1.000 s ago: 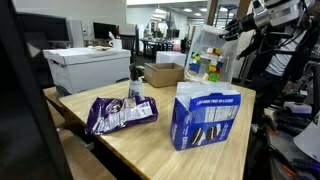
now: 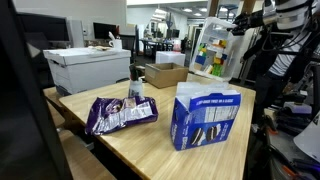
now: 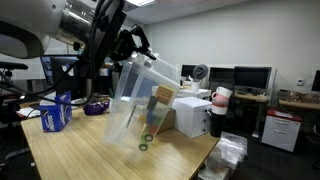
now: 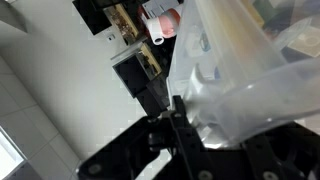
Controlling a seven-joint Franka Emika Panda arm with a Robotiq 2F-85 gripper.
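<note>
A clear plastic container [image 3: 132, 100] hangs tilted above the table, with my gripper [image 3: 138, 58] shut on its rim. Small coloured pieces, orange, yellow and green among them, show through its wall. Inside it, green rings [image 3: 143, 147] lie at the lower corner. In exterior view 1 the container [image 2: 208, 50] is at the upper right, behind the blue box. The wrist view is largely filled by the translucent container [image 4: 225, 60], its rim against my fingers; the exact contact is blurred.
On the table are a blue cookie box [image 2: 205, 120], a purple snack bag [image 2: 122, 114], a bottle [image 2: 136, 84] and an open cardboard box [image 2: 166, 76]. A white lidded box [image 2: 92, 68] stands behind. The front tabletop is mostly clear.
The container has tipped further and shifted slightly, still held by my gripper. The coloured pieces inside show in different places. Objects on the near table have not moved.
</note>
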